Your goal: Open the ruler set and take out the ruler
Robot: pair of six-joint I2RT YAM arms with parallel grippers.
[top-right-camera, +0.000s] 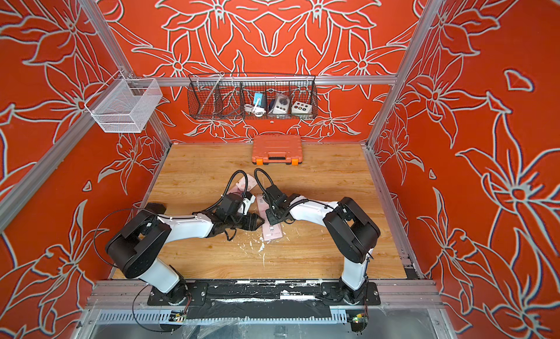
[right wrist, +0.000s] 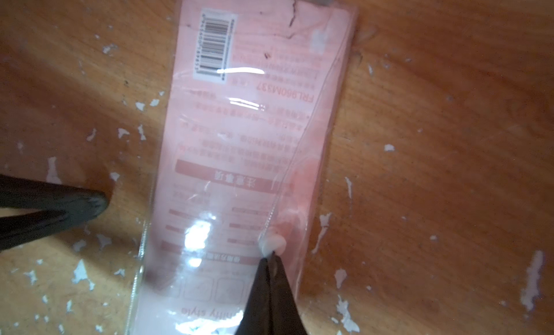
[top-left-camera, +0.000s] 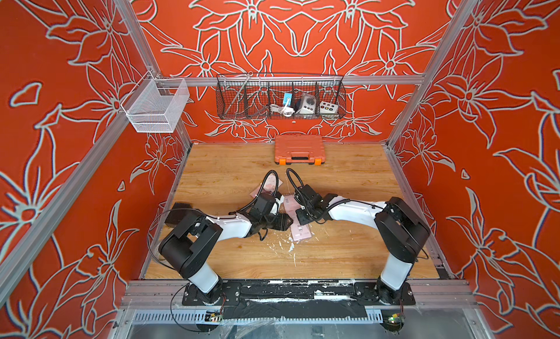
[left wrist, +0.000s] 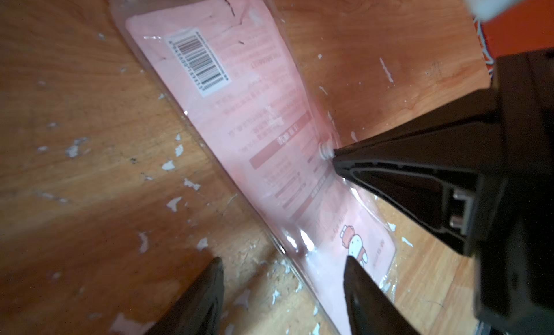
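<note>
The ruler set, a flat pink pack in a clear sleeve [right wrist: 230, 139], lies on the table with its barcode side up. A round white fastener [right wrist: 272, 244] sits near one long edge. My right gripper is shut, its tips right at that fastener with nothing visible between them. In the left wrist view the right gripper's tips [left wrist: 339, 162] meet the pack beside the fastener. My left gripper is open above the pack's opposite long edge, its fingers apart with nothing held. The ruler itself cannot be made out.
Another pink piece [top-left-camera: 271, 182] lies behind the left gripper. An orange case [top-left-camera: 299, 148] stands at the back wall, below a wire basket [top-left-camera: 233, 99]. A dark block [top-left-camera: 178, 213] rests at the left edge. Pale flecks are scattered around the pack; the table's right side is clear.
</note>
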